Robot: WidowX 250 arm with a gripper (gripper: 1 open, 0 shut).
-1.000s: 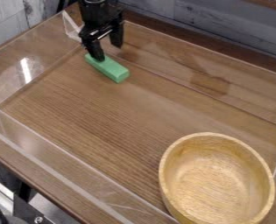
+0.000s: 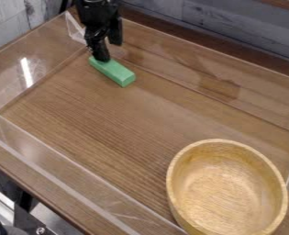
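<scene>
My black gripper (image 2: pixel 99 41) hangs at the top of the view, a little left of centre, with its fingers pointing down and open. A green block (image 2: pixel 114 73) lies flat on the wooden surface just below it, angled from upper left to lower right; the gripper's lower tip is close over the block's upper-left end. Whether it touches cannot be told.
A large pale yellow oval bowl (image 2: pixel 227 187) sits at the lower right. The wooden table (image 2: pixel 97 147) is clear in its middle and left. Raised edges border it at the back and at the left, where cables show in the lower corner.
The gripper has shifted slightly to the left at the top of the view. The green block lies in about the same place.
</scene>
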